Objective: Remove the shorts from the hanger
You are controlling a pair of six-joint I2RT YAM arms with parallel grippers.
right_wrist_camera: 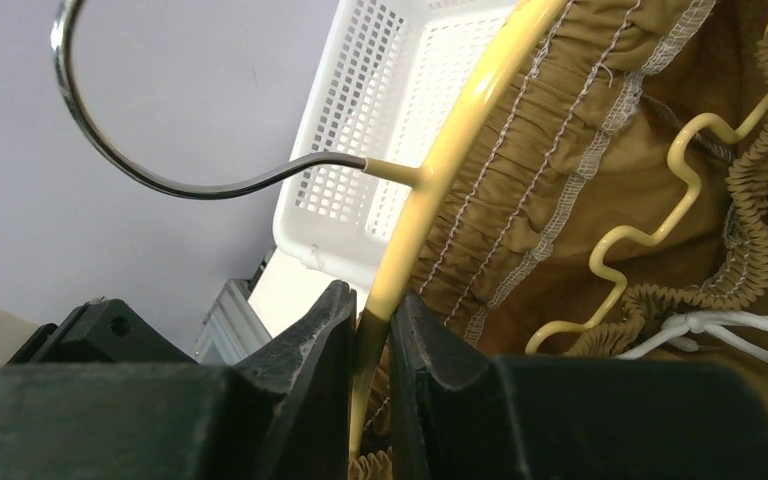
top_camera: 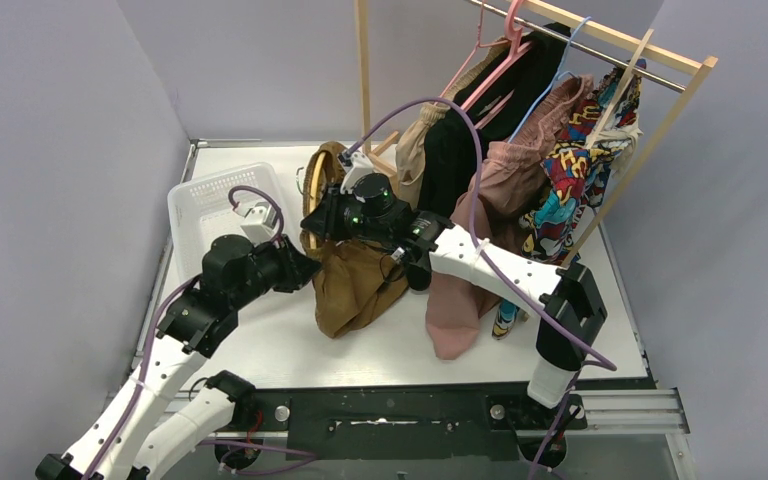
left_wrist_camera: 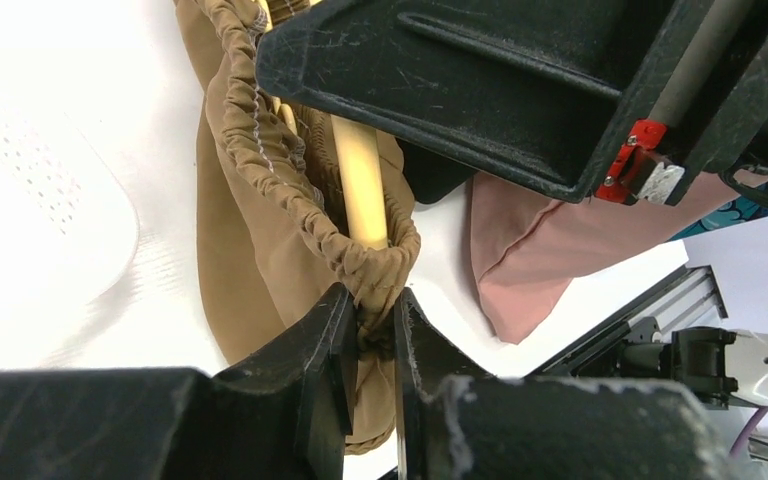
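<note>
Brown shorts point(top_camera: 352, 296) hang on a yellow hanger point(right_wrist_camera: 447, 150) between my two arms. My right gripper is shut on the hanger's bar, near its metal hook point(right_wrist_camera: 200, 190). In the left wrist view, the gathered waistband point(left_wrist_camera: 310, 222) still surrounds the near end of the hanger. Bunched cloth at that end lies between the fingers of my left gripper, which stand a little apart; whether they grip it firmly cannot be told. From above, both sets of fingertips are largely hidden, with the right gripper point(top_camera: 316, 226) just beyond the left gripper point(top_camera: 310, 268).
An empty white basket point(top_camera: 192, 222) stands at the left. On the right, a wooden rack point(top_camera: 650, 138) holds pink pants point(top_camera: 458, 315), black and beige garments, and a patterned one. The front left of the white table point(top_camera: 270, 355) is bare.
</note>
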